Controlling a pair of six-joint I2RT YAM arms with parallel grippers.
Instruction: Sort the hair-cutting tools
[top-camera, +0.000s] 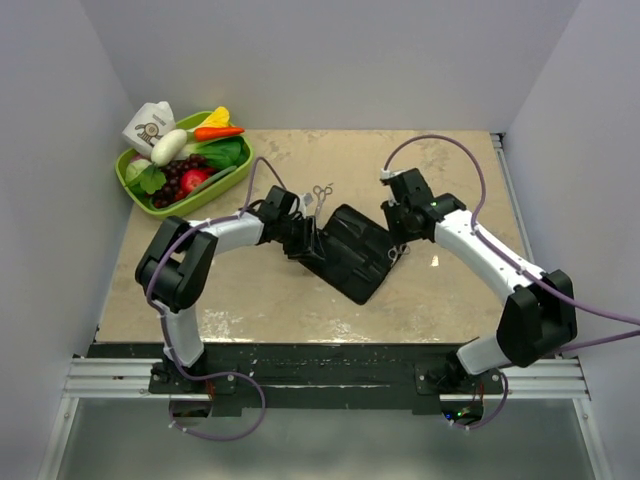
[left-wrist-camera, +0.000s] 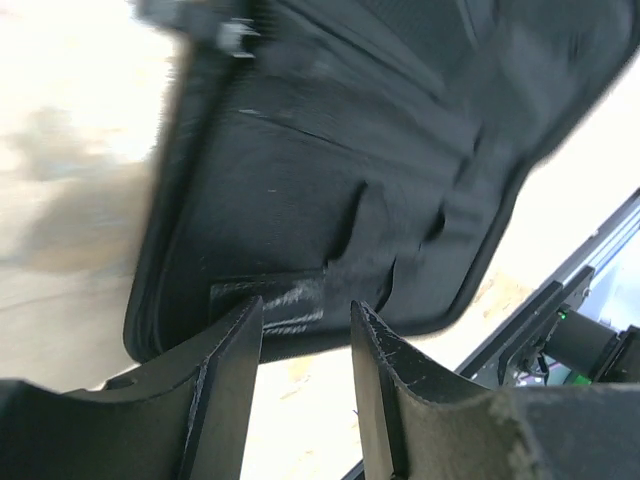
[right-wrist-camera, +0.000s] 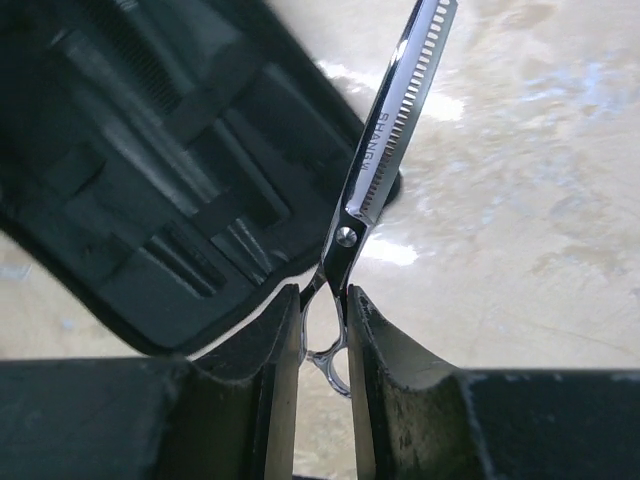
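A black tool case (top-camera: 355, 280) lies tilted diagonally on the tabletop, open, with slots and loops. My left gripper (top-camera: 305, 240) is at its left end; in the left wrist view its fingertips (left-wrist-camera: 305, 325) are over the case, and I cannot tell how far they stand apart. My right gripper holds silver thinning scissors (right-wrist-camera: 390, 120) by the handle area, blades upward in its wrist view, beside the case. Another pair of scissors (top-camera: 322, 191) lies above the case in the top view.
A green bowl of vegetables (top-camera: 137, 195) and a white bag (top-camera: 148, 128) stand at the back left. The tabletop (top-camera: 230, 310) is clear in front.
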